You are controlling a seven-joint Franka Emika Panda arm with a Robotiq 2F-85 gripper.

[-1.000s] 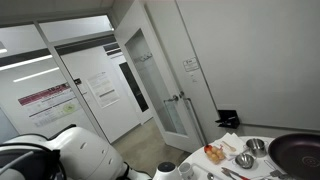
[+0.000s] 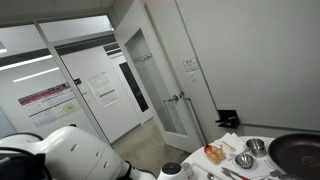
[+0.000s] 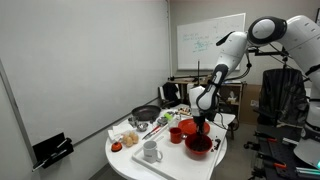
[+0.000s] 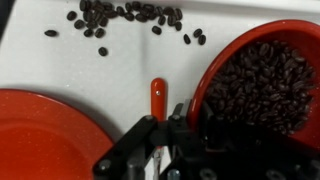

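A red bowl (image 4: pixel 262 85) full of dark coffee beans (image 4: pixel 260 88) fills the right of the wrist view. My gripper is shut on its near-left rim, with the wall between the fingers; the fingertips are dark and partly hard to make out. In exterior view 2 the same bowl (image 3: pixel 198 146) stands at the near side of the white table, below the arm's end. Whether it touches the table cannot be told.
Loose beans (image 4: pixel 125 12) lie scattered on the white surface. A red-handled utensil (image 4: pixel 158 100) lies left of the bowl, and a red plate (image 4: pixel 45 140) beyond it. A white mug (image 3: pixel 152 152), red mug (image 3: pixel 176 135) and dark pan (image 3: pixel 146 112) stand on the table.
In exterior view 1 the white arm has shifted very slightly. The objects on the table there look unchanged.
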